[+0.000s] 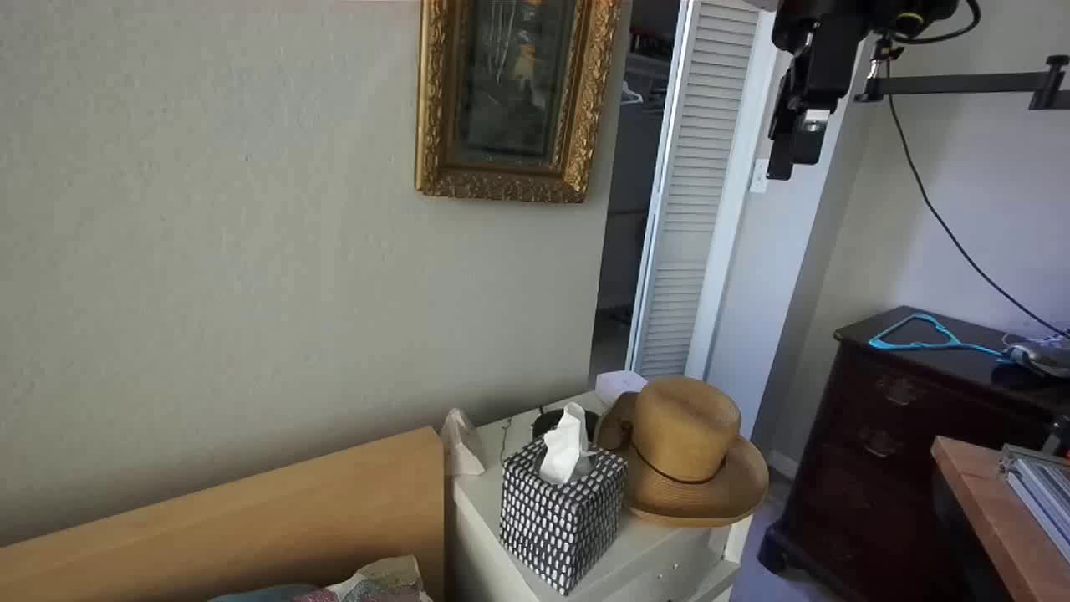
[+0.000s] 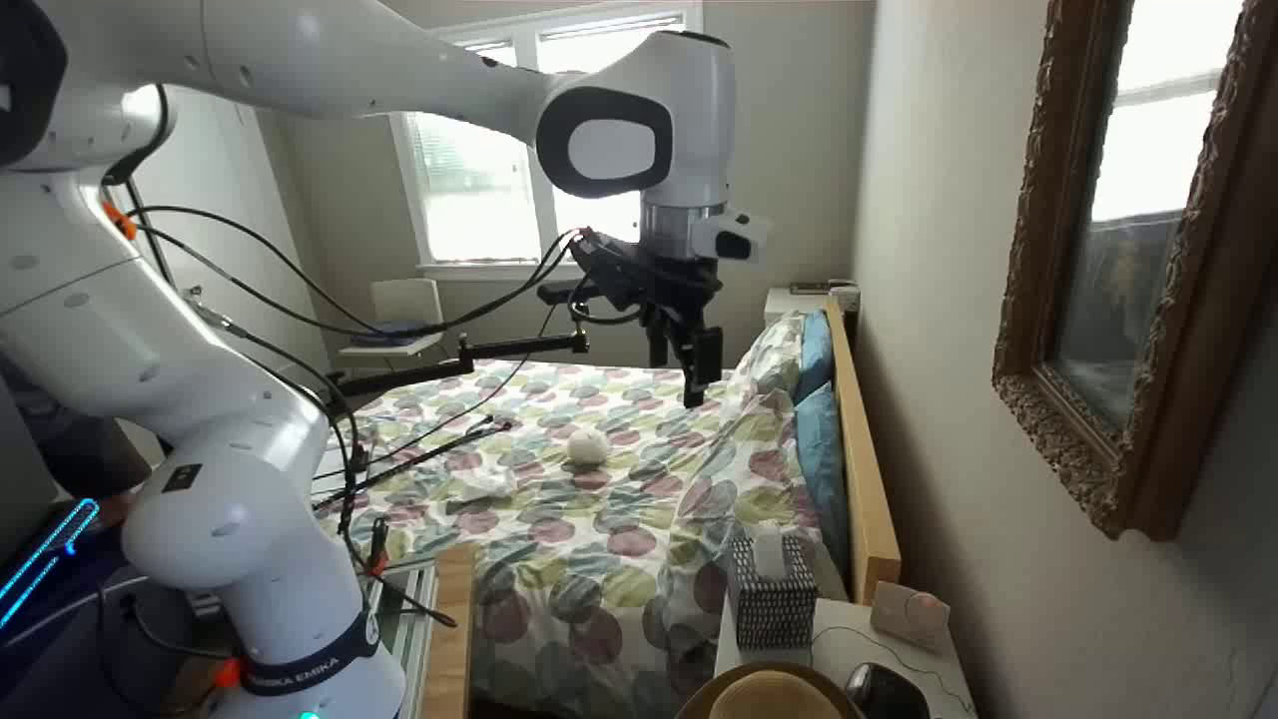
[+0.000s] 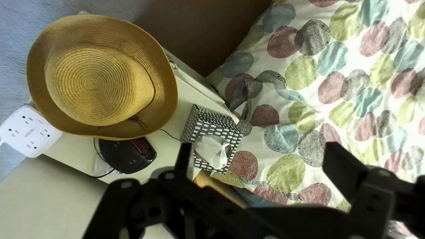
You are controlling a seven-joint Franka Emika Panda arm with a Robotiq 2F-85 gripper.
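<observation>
My gripper is open and empty, its two black fingers wide apart in the wrist view. It hangs high above the bed and nightstand, pointing down, as exterior view 2 shows. Below it, a black-and-white patterned tissue box (image 1: 563, 512) stands on the white nightstand (image 3: 181, 105), with a white tissue (image 1: 567, 441) sticking up from its top. A tan straw hat (image 3: 95, 81) lies crown up beside the box, at the nightstand's end. The gripper touches neither of them.
A black alarm clock (image 3: 127, 155) and a white power strip (image 3: 28, 131) are by the hat. The bed (image 2: 563, 527) has a dotted cover and a wooden headboard (image 2: 865, 479). A gold-framed picture (image 1: 517, 182) hangs on the wall. Open air surrounds the gripper.
</observation>
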